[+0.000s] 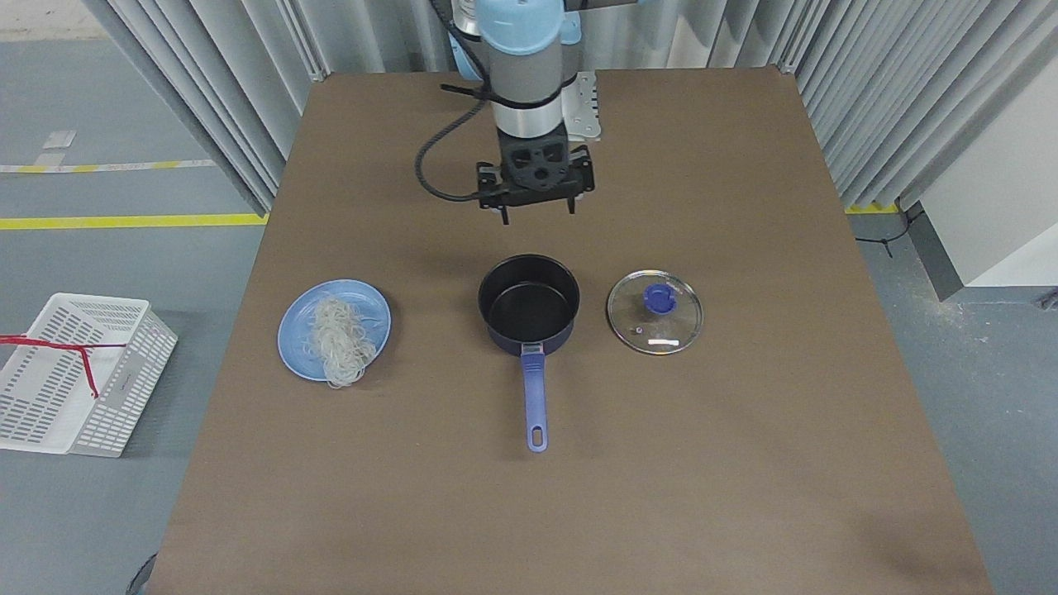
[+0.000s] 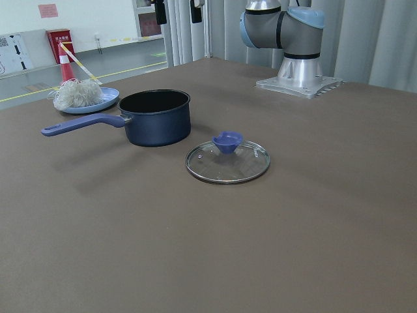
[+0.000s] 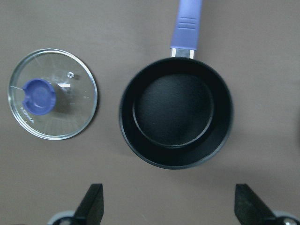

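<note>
A dark saucepan (image 1: 527,302) with a blue handle stands in the table's middle. Its glass lid (image 1: 655,327) with a blue knob lies flat beside it, to the right in the front view. A blue plate (image 1: 298,337) holds white noodle-like strands (image 1: 340,342) to the left. My gripper (image 1: 537,212) is raised over the table behind the pan. In the wrist view its two fingers are wide apart at the lower edge, open, with bare table between them; pan and lid are both in sight.
The brown table (image 1: 754,456) is clear at the front and sides. The robot's base (image 2: 300,85) stands at the back. A white basket (image 1: 119,397) is on the floor at the left, off the table.
</note>
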